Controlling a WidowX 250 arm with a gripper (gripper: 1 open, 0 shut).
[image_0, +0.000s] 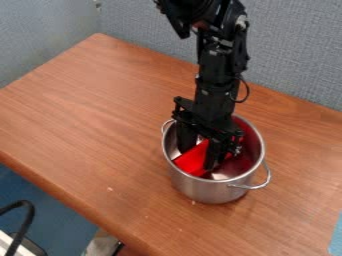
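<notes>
A steel pot (214, 190) with two side handles stands on the wooden table at the right of centre. My black gripper (207, 142) is lowered into the pot from above. A bright red object (193, 160) lies inside the pot under the gripper, with more red showing toward the pot's right side. Whether the fingers are shut on it cannot be seen clearly.
The wooden table (94, 110) is clear to the left. A grey panelled wall rises behind it. A black cable and some pale items sit off the table's near left edge.
</notes>
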